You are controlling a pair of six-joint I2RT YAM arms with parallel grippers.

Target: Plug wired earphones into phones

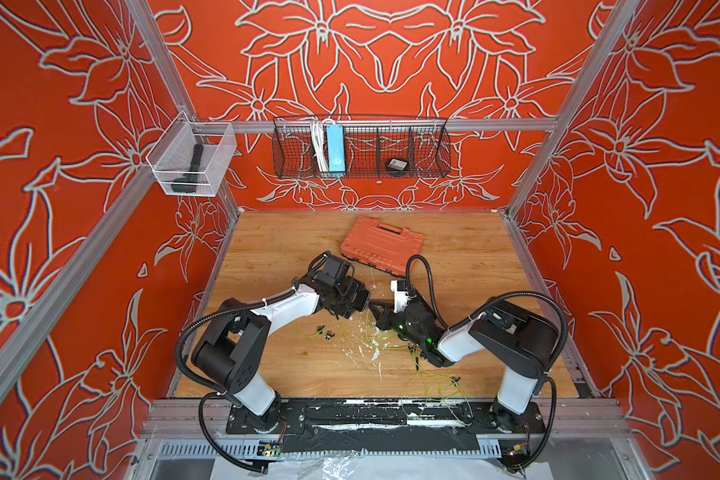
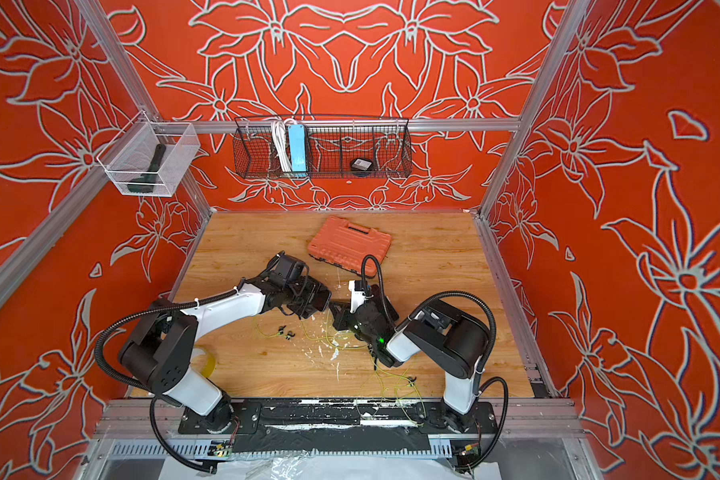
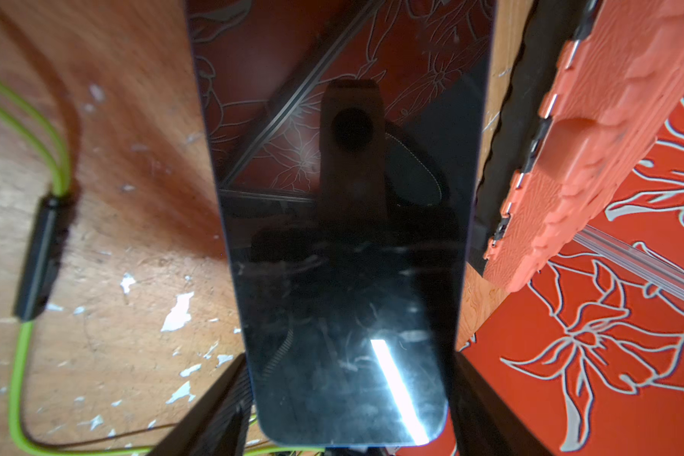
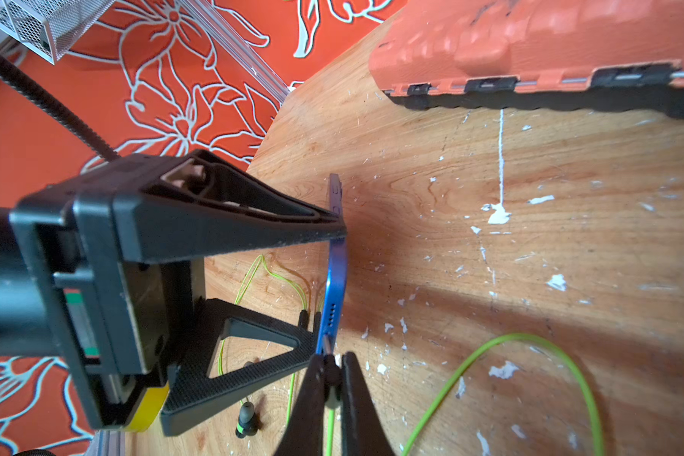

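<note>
My left gripper is shut on a phone (image 3: pixel 342 250), whose dark glossy face fills the left wrist view; its blue edge (image 4: pixel 334 273) shows in the right wrist view. My right gripper is shut at the phone's lower end, on what looks like an earphone plug with yellow-green cord below; the fingertips largely hide it, and whether it is inserted I cannot tell. Yellow-green earphone cords (image 4: pixel 547 342) lie on the table, with a black earbud (image 4: pixel 247 418) at the lower left.
An orange case (image 1: pixel 382 244) lies at the back of the table (image 1: pixel 272 232). A wire basket (image 1: pixel 360 148) and a clear bin (image 1: pixel 190 160) hang on the rails above. The table's back corners are clear.
</note>
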